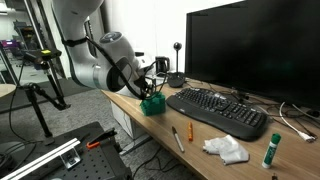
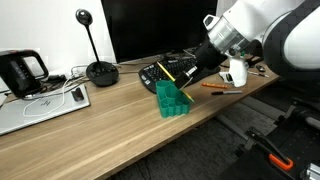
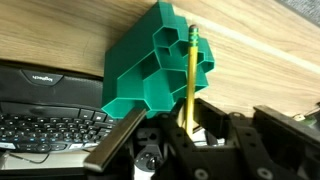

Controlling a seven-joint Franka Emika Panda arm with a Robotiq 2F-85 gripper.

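Note:
A yellow pencil (image 3: 191, 85) with a green band at its end is pinched between the fingers of my gripper, which is shut on it. In the second exterior view the pencil (image 2: 180, 86) slants across the green holder (image 2: 171, 104). My gripper (image 2: 190, 79) is above and beside that holder. In the wrist view the holder (image 3: 128, 62) shows several hexagonal cells, and the pencil's banded end lies across its right part. Whether the pencil touches the holder cannot be told. In the first exterior view the holder (image 1: 153, 105) is partly hidden by the gripper.
A black keyboard (image 1: 217, 110) lies close to the holder, with a monitor (image 1: 250, 50) behind. An orange marker (image 1: 190, 131), a pen (image 1: 177, 139), a white cloth (image 1: 227, 150) and a green tube (image 1: 271, 151) are spread over the table. Left of the holder, the second exterior view shows a black microphone-like stand and a flat silver laptop with a white cable on it.

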